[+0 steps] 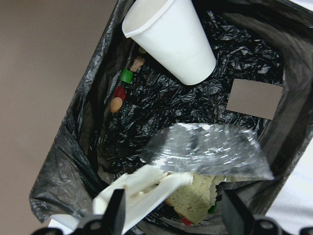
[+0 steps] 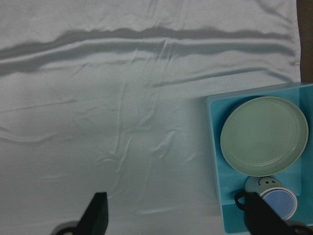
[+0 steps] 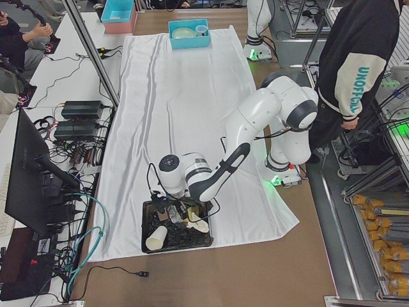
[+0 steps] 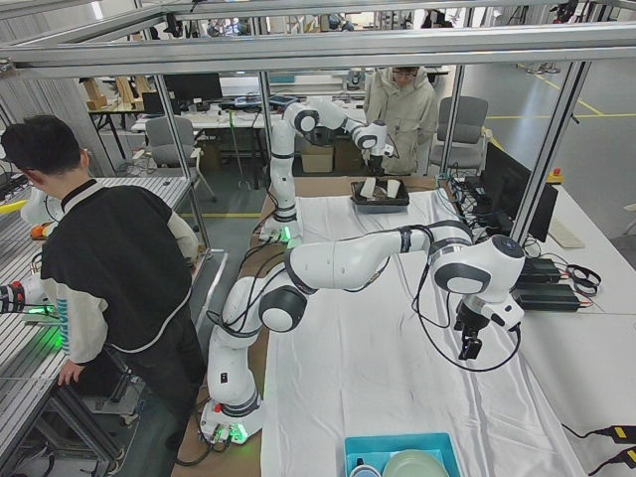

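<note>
A black-lined bin (image 3: 147,230) holds a white paper cup (image 1: 171,44), cardboard (image 1: 254,98), crumpled clear plastic (image 1: 205,149), a white crumpled item (image 1: 142,196) and a sandwich-like piece (image 1: 193,198). My left gripper is over these; its fingers are apart at the bottom of the left wrist view, and I cannot tell if it touches the white item. My right gripper hangs open over the white cloth, beside a blue basket (image 2: 212,152) with a green plate (image 2: 264,134) and a smiley mug (image 2: 279,200).
The white cloth (image 3: 185,96) between bin and basket is clear. A monitor (image 3: 29,179), cables and electronics line one side; a person (image 4: 109,278) stands on the other.
</note>
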